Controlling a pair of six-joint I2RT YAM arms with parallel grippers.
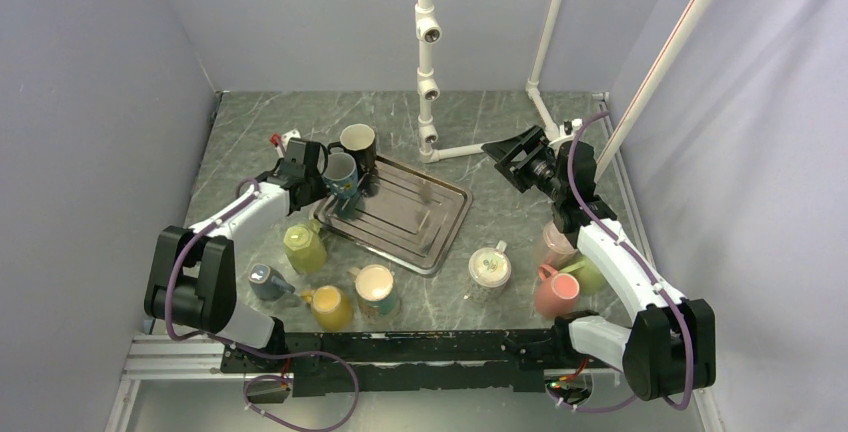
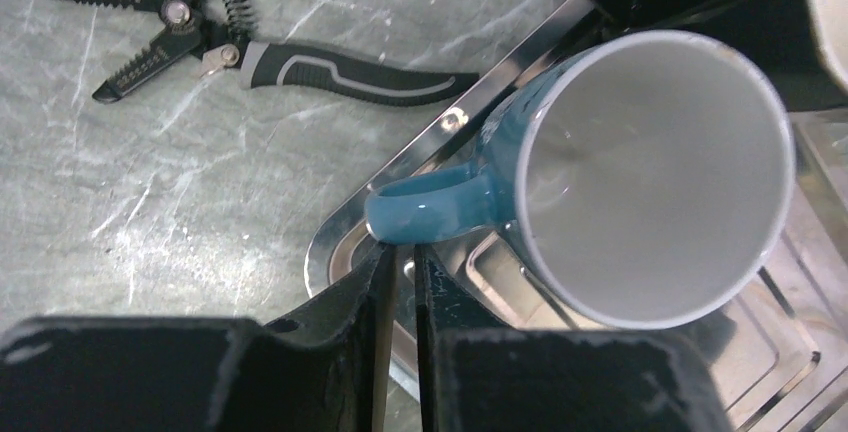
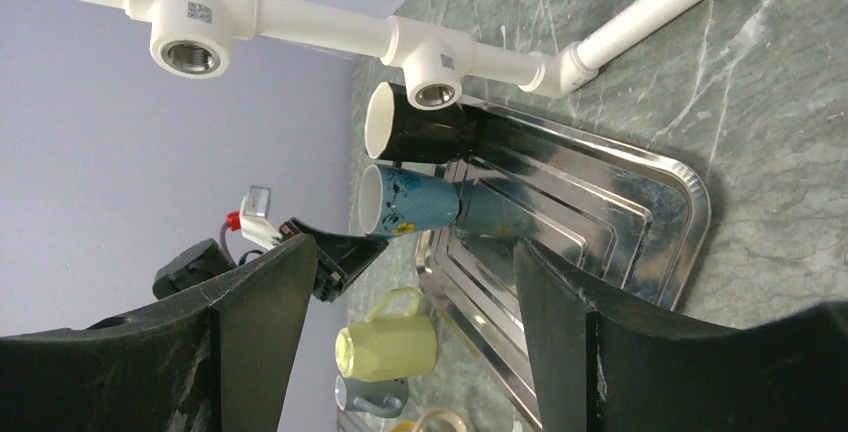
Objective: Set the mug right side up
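Note:
A blue flowered mug (image 1: 341, 174) stands with its white interior facing up at the left corner of the metal tray (image 1: 440, 237); the left wrist view shows its rim and its handle (image 2: 430, 207). My left gripper is at that handle, its fingertips close together at the handle's lower edge; whether they hold it is unclear. A black mug (image 3: 425, 127) stands beside the blue one. My right gripper is open above the table on the right, with nothing between its fingers.
Several mugs, including a green one (image 1: 304, 248) and a pink one (image 1: 556, 297), stand along the front and right. Wire strippers (image 2: 350, 77) lie left of the tray. A white pipe frame (image 1: 428, 52) rises at the back. The table right of the tray has a white mug, two pink mugs and a green mug on it.

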